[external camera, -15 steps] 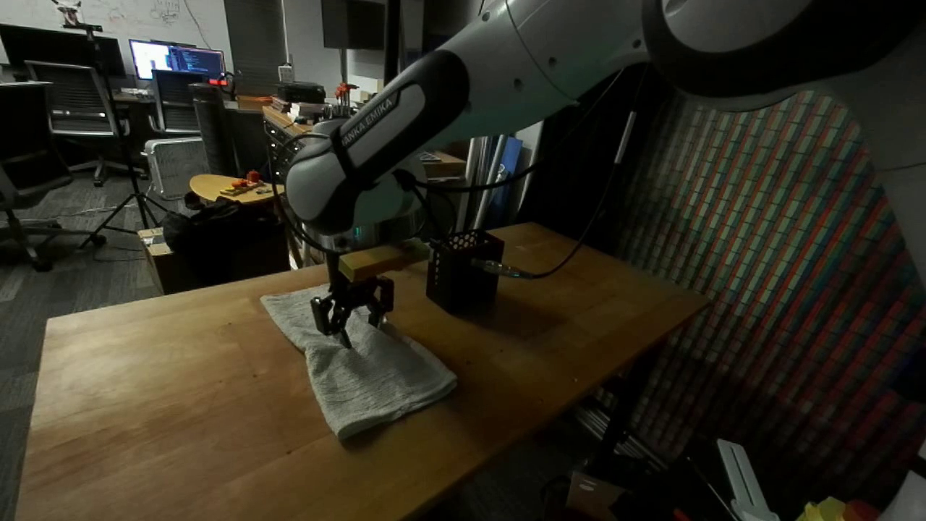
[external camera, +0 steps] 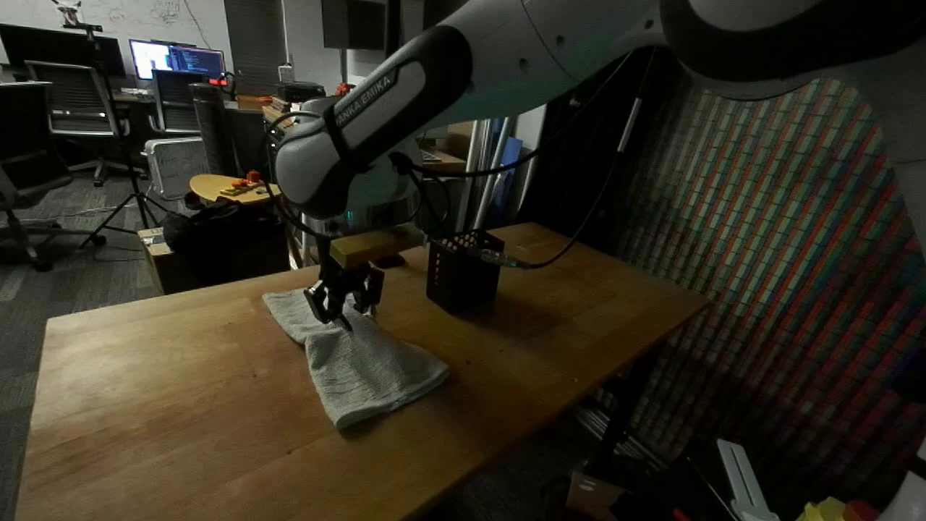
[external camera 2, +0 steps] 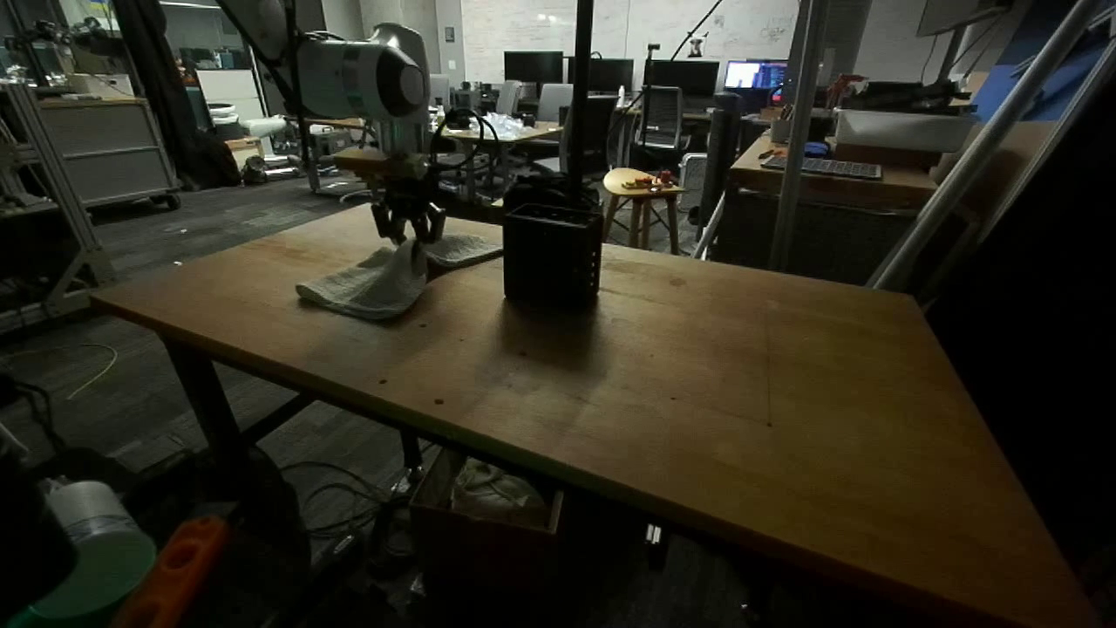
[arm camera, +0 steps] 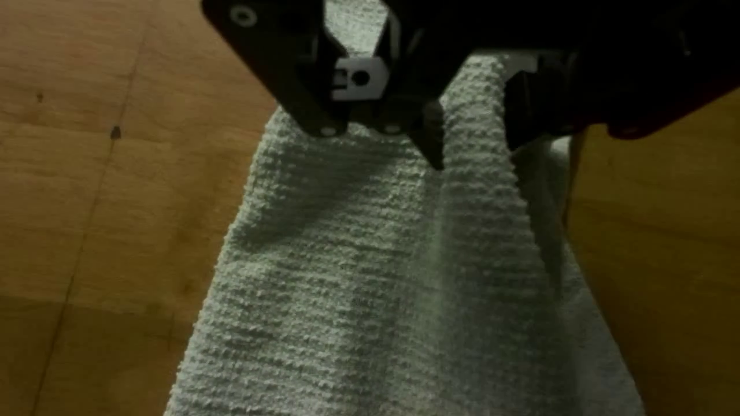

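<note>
A pale grey-green towel (external camera: pixel 369 369) lies on the wooden table, its middle pulled up into a ridge while both ends rest on the wood. My gripper (external camera: pixel 344 318) is above that ridge, pointing down. In the wrist view, a fold of the ribbed towel (arm camera: pixel 374 277) rises between the dark fingertips, and the gripper is shut on it. From the other side, the pinched peak of the towel (external camera 2: pixel 366 283) shows under the gripper (external camera 2: pixel 409 236).
A black perforated bin (external camera: pixel 464 273) stands on the table (external camera: pixel 173 373), close to the towel and the arm. A cable loops from the arm past the bin. Bare wood lies on both sides, with the most room away from the towel past the bin.
The gripper has closed on the towel and risen, shifting slightly left and back in exterior view 1. The towel's middle has come up with it, and its near end has drawn in a little.
</note>
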